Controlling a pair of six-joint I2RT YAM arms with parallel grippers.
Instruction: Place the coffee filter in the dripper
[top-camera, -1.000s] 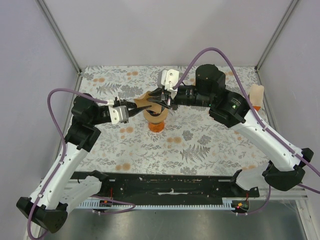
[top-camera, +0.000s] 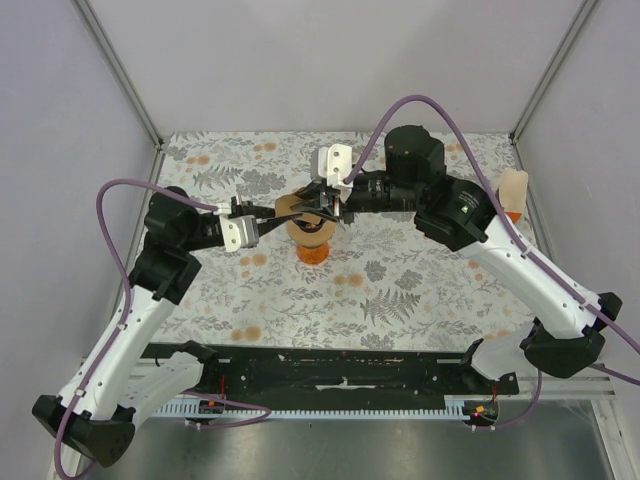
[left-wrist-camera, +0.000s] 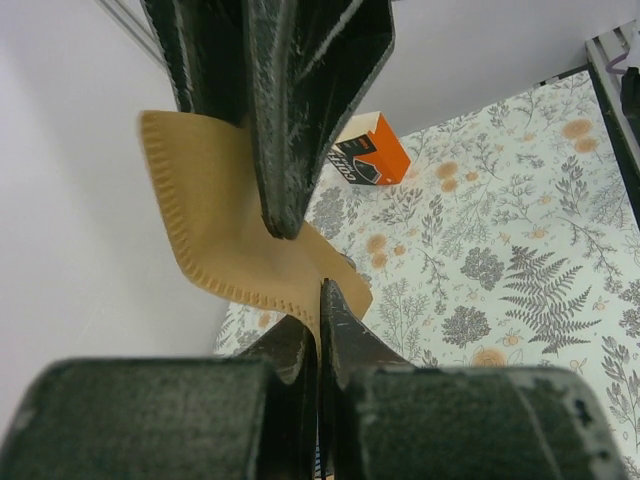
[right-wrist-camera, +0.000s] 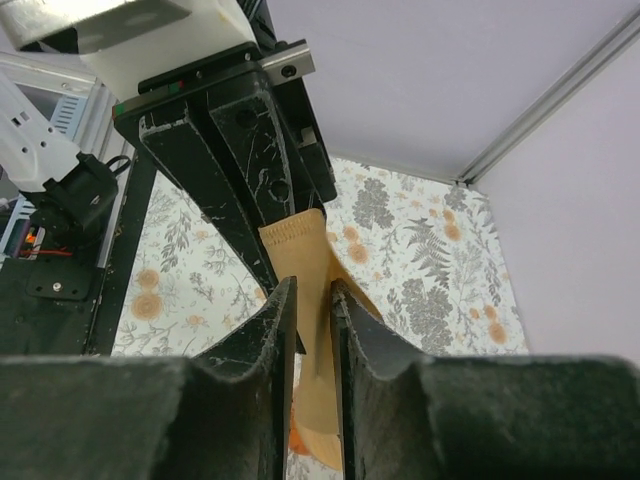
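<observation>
A tan paper coffee filter is held between both grippers above the orange dripper, which has another tan shape on it. My left gripper is shut on the filter's edge. My right gripper has its fingertips around the filter from the other side; in the left wrist view its dark fingers reach over the filter's upper part. Whether they pinch it is hard to tell.
An orange box with tan filters stands at the right side of the table. The patterned table top, with walls around it, also has a second dripper towards the back, mostly hidden behind my right arm.
My right arm has shifted very slightly left and up in the top view, at the filter. The left arm is nearly still.
</observation>
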